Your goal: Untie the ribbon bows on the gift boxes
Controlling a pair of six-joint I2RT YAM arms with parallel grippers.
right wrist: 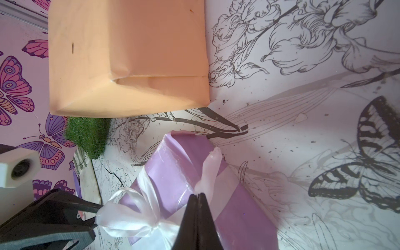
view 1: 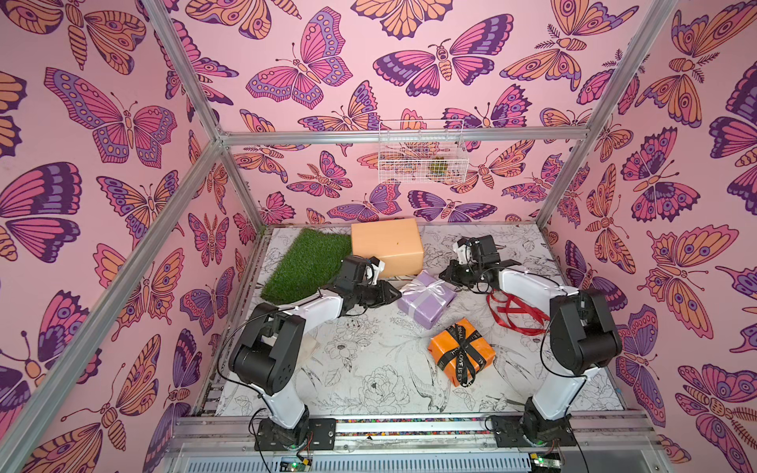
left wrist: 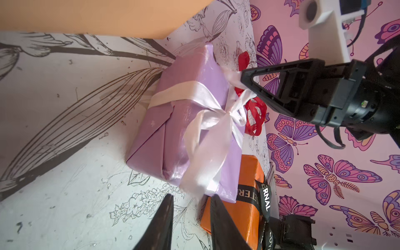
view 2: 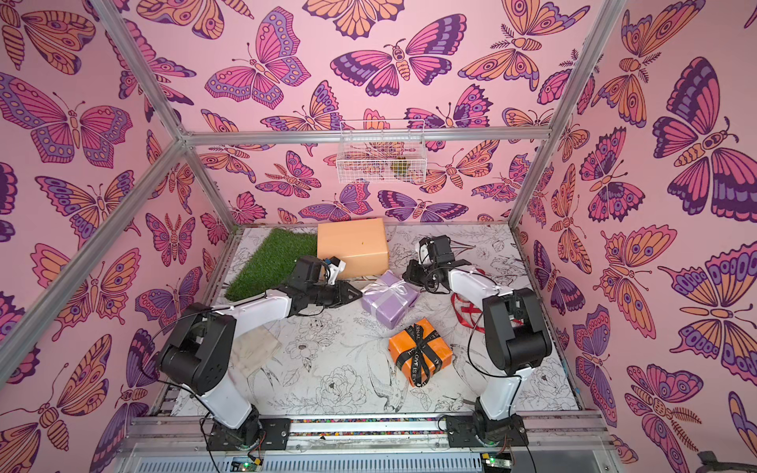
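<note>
The purple gift box (view 1: 426,303) sits mid-table with its white ribbon bow (left wrist: 225,116) still knotted. At its left side, my left gripper stands part open; a wide ribbon loop hangs just in front of its fingertips, which the right wrist view also shows close to the loop. On the opposite side, my right gripper is shut at the bow, pinching a white ribbon tail (right wrist: 210,166) whose end sticks up beyond the fingers. An orange gift box (view 1: 461,352) with a black lettered ribbon bow lies nearer the front.
A large light-orange box (view 1: 387,246) stands right behind the purple one. Green turf (view 1: 307,264) covers the back left. Loose red ribbon (view 1: 516,313) lies under the right forearm. The table's front left is mostly open.
</note>
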